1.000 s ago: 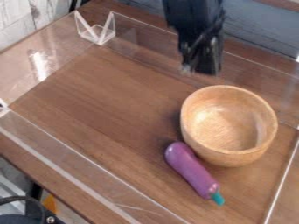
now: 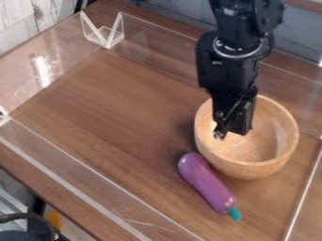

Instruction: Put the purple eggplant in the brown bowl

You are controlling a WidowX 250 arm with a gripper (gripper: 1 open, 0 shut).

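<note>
The purple eggplant (image 2: pixel 205 182) lies on the brown table, its green stem end pointing toward the lower right. Just behind it and to the right stands the brown bowl (image 2: pixel 283 127), whose visible inside looks empty. My gripper (image 2: pixel 227 130) points downward over the bowl's left side and hides part of its left rim and interior. The dark fingers are seen close together against each other, and I cannot make out the gap between them. The eggplant is apart from the gripper, in front of it.
Wide bare table (image 2: pixel 107 118) stretches to the left. A clear wall or rail runs along the table's edges, and a white wire-like holder (image 2: pixel 104 31) stands at the back left corner. A dark rounded object (image 2: pixel 23 226) shows at the lower left.
From the back of the table my gripper has come forward and down, over the bowl's left side. The eggplant and bowl are where they were. The dark object at lower left shifted slightly.
</note>
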